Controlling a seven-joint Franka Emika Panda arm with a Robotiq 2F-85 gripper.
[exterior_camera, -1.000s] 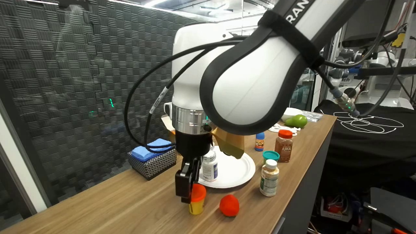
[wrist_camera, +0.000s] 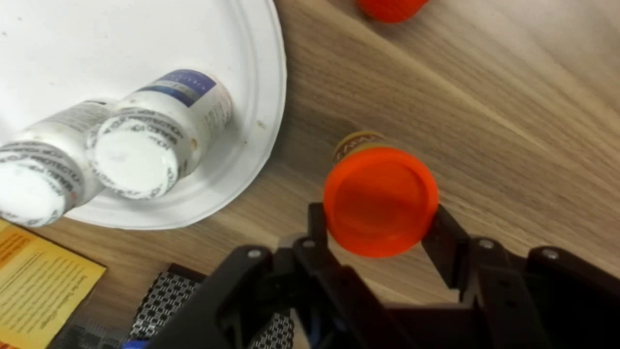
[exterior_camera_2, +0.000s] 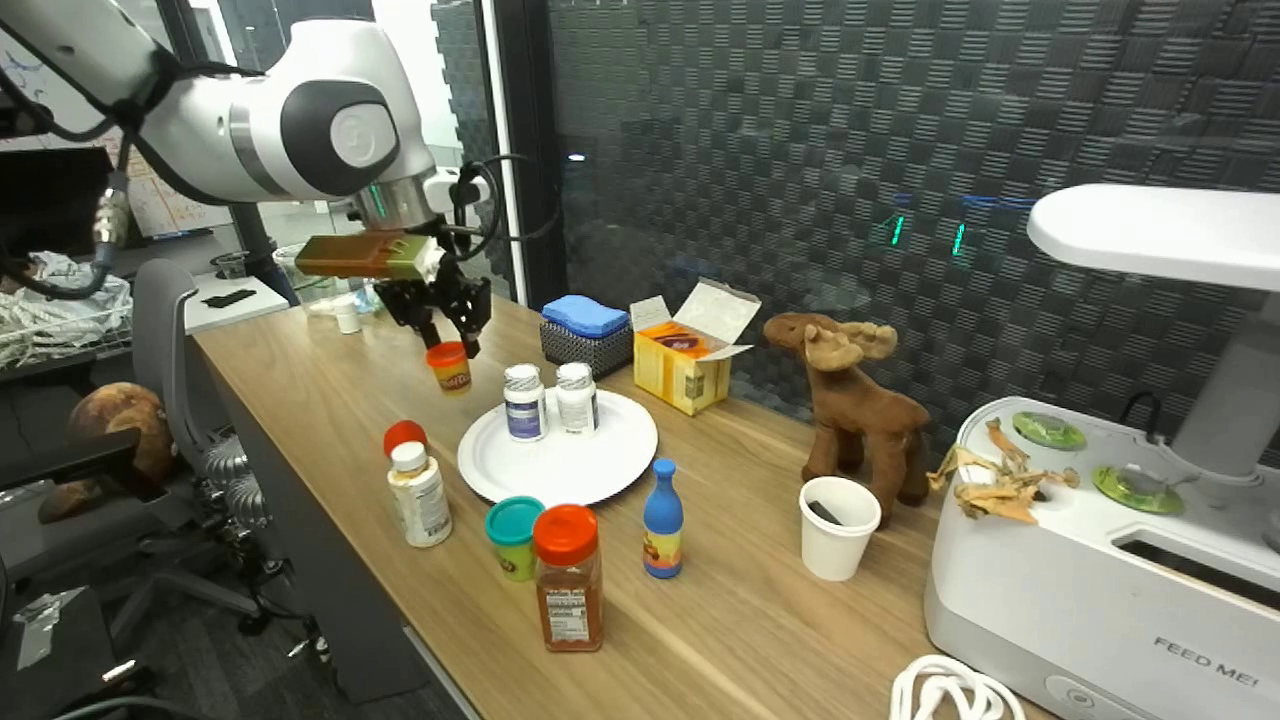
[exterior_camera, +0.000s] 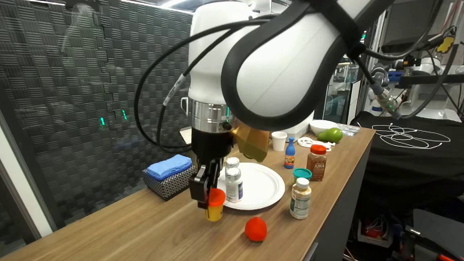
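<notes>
A small yellow Play-Doh tub with an orange lid (exterior_camera: 216, 198) is held off the table in my gripper, whose fingers are shut on either side of the lid. In exterior view 2 the same tub (exterior_camera_2: 449, 367) hangs upright or nearly so below the gripper (exterior_camera_2: 449, 343), with wood showing beneath it. From the wrist view, the round orange lid (wrist_camera: 380, 200) faces the camera and hides most of the tub's body. Close by is a white plate (exterior_camera_2: 624, 462) bearing two white pill bottles (exterior_camera_2: 524, 403).
A red ball-like object (exterior_camera: 255, 229) and a pill bottle (exterior_camera: 300, 199) stand near the table's front edge. Further along are a teal-lidded tub (exterior_camera_2: 515, 534), a red-capped spice jar (exterior_camera_2: 567, 576) and a blue bottle (exterior_camera_2: 662, 522). The plate's front half is bare.
My gripper has risen and shifted slightly left in exterior view 1, carrying the orange-lidded tub up off the table. The plate, bottles and red object have stayed where they were.
</notes>
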